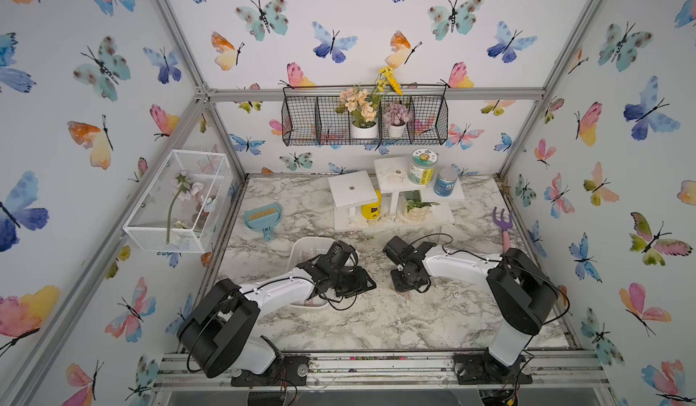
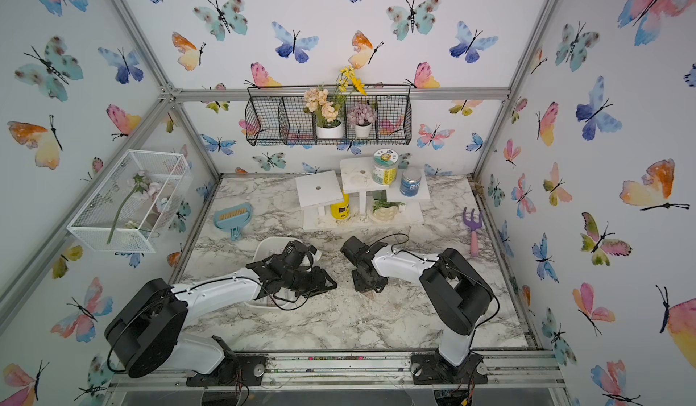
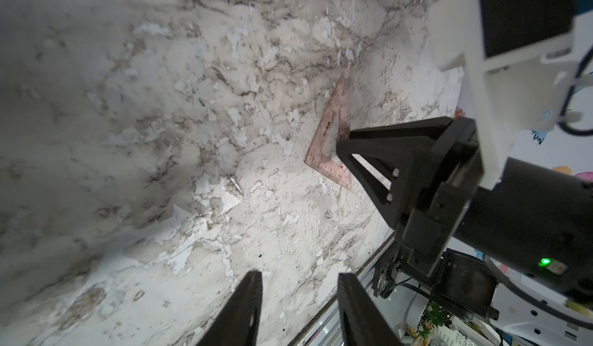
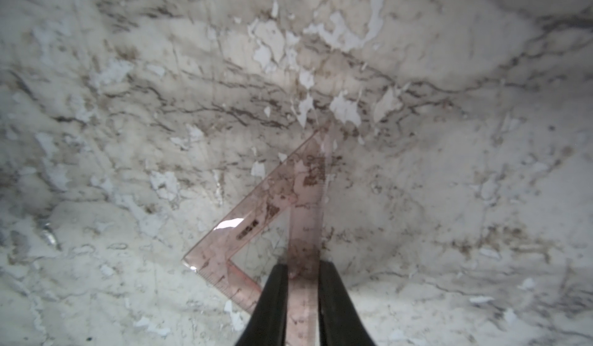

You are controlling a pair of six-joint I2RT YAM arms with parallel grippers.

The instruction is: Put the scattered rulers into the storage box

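A clear pinkish triangle ruler (image 4: 305,231) lies flat on the marble table in the right wrist view. My right gripper is partly open, its fingertips on either side of the ruler's long bar; whether they press on it is not clear. In the left wrist view the same ruler (image 3: 321,139) shows beside the right gripper's dark fingers (image 3: 361,148). My left gripper stands open and empty above the table, left of the ruler. The white storage box (image 1: 294,252) is largely covered by the left arm, so its contents are mostly hidden.
A white stepped stand (image 1: 353,188) with cans and a plant is behind the arms. A blue dustpan (image 1: 263,219) lies back left, a purple fork (image 1: 503,224) at the right. The front of the table is clear.
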